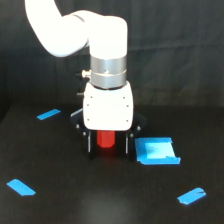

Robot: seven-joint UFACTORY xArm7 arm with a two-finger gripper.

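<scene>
My white arm reaches down from the top, with the gripper at the middle of the view, low over the dark table. A red object sits between its dark fingers, partly hidden behind the white housing. Whether the fingers touch it cannot be told. To the right is a blue taped square.
The dark table is clear in front. Blue tape strips lie at the back left, front left and front right. A dark curtain stands behind.
</scene>
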